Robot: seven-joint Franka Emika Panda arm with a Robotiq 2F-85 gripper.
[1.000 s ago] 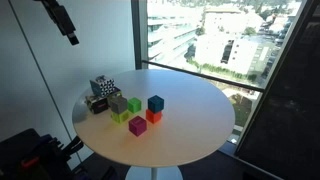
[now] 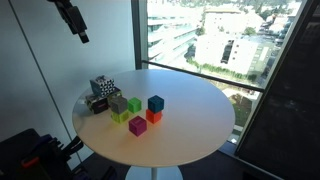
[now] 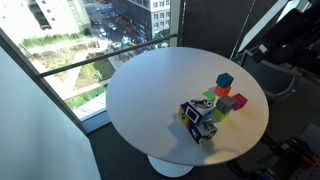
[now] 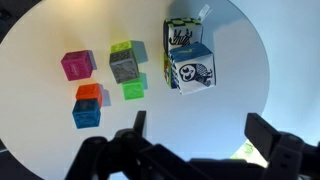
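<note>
My gripper point(image 2: 82, 39) hangs high above the left side of the round table, well clear of everything on it. In the wrist view the gripper is open, its fingers wide apart with only bare tabletop between them. A blue cube point(image 2: 156, 103) sits on an orange-red cube point(image 2: 154, 117). To their left, a grey cube point(image 2: 119, 104) rests on a yellow-green cube point(image 2: 119, 117). A magenta cube point(image 2: 138, 126) and a green cube point(image 2: 134, 104) stand singly on the table. Two patterned boxes, one black-and-white checked point(image 4: 182, 33) and one bearing a drawing point(image 4: 194, 72), are grouped beside the cubes.
The white round table point(image 2: 190, 90) has free room over its right and far parts. A large window point(image 2: 215, 45) lies behind it. In exterior view 2 the patterned boxes point(image 3: 198, 120) are near the table's edge, with the cubes beyond them.
My gripper has shifted slightly to the right in exterior view 1. The cubes and boxes have stayed where they were.
</note>
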